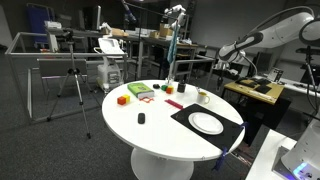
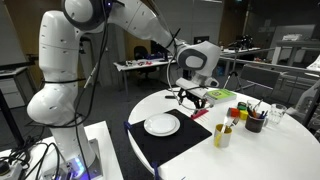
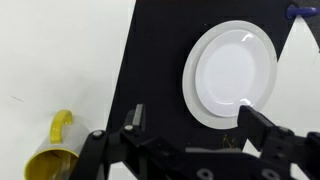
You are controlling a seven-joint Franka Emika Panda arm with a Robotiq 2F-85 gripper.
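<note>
My gripper stands open in the wrist view, its dark fingers wide apart with nothing between them. In exterior view 2 the gripper (image 2: 195, 102) hangs in the air above the round table. A white plate (image 3: 233, 72) lies on a black mat (image 3: 160, 50), ahead and to the right of the gripper in the wrist view. A yellow mug (image 3: 52, 160) is at the lower left there, partly cut off by the frame. Exterior view 2 shows the mug (image 2: 223, 136) upright with something sticking out of it.
Beyond the mat sit a red object (image 1: 174, 103), a green box (image 1: 146, 90), orange and red blocks (image 1: 123, 100) and a dark oval object (image 1: 141, 118). A dark cup (image 2: 254, 122) with utensils stands behind the mug. The table's front left (image 1: 125, 125) is mostly bare.
</note>
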